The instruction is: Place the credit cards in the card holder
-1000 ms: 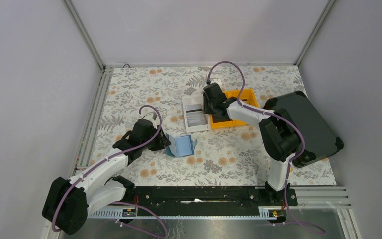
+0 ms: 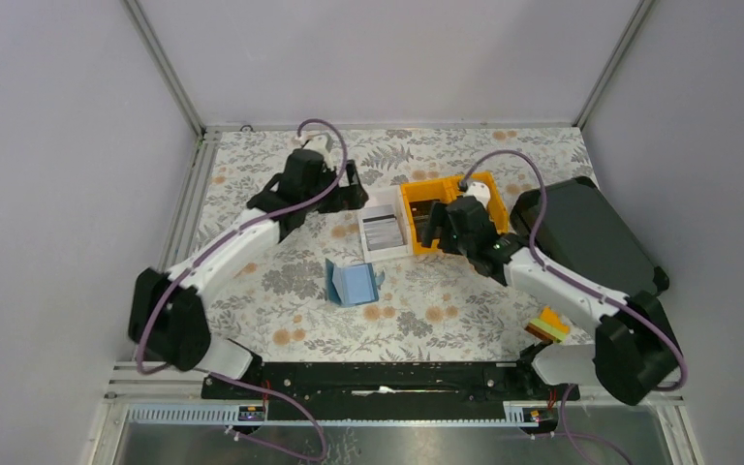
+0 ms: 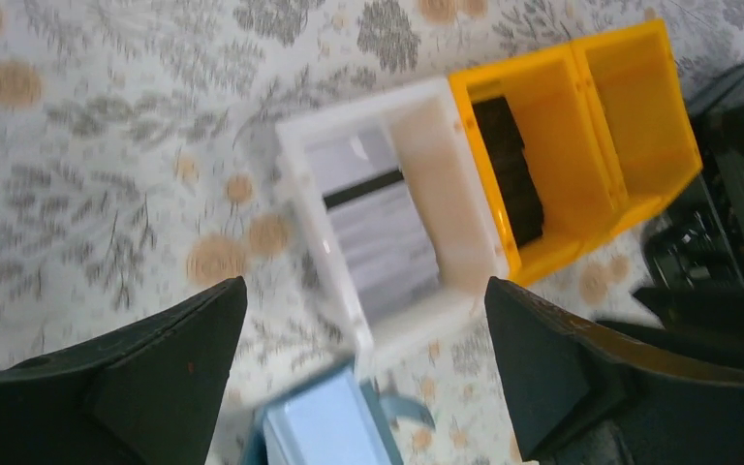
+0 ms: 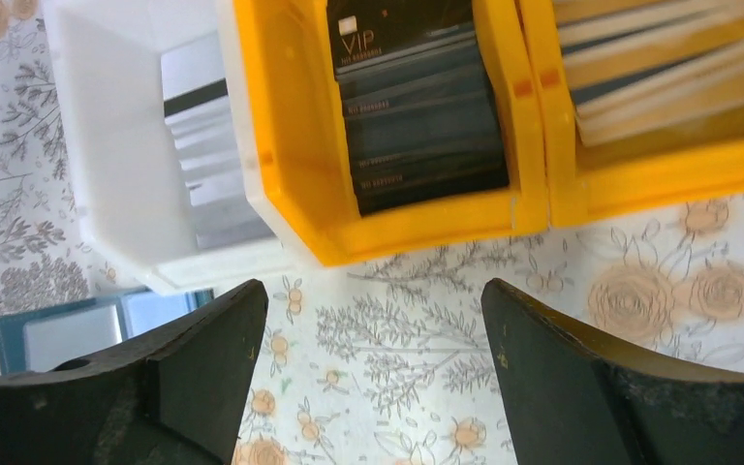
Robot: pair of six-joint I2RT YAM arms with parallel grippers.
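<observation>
The blue card holder (image 2: 356, 284) lies spread on the patterned table, its pale inside facing up. Behind it, silver-grey cards (image 3: 380, 232) lie in a white box (image 3: 325, 232). Against that box stands a yellow divided box (image 4: 378, 242), with black "VIP" cards (image 4: 426, 136) in the compartment beside the white box and pale cards (image 4: 659, 58) in the other. My left gripper (image 2: 358, 184) is open and empty near the white box's rear left corner. Open too, my right gripper (image 2: 432, 227) is over the yellow box's near left part, nothing between its fingers.
A dark case (image 2: 591, 232) takes up the table's right side. An orange and green striped item (image 2: 548, 326) lies near the front right corner, beside my right arm. Front middle and left rear of the table are clear.
My left gripper has left the card holder, going back and right towards the white box. From the seam between the boxes, my right gripper has shifted right and slightly forward; the right arm swung outward.
</observation>
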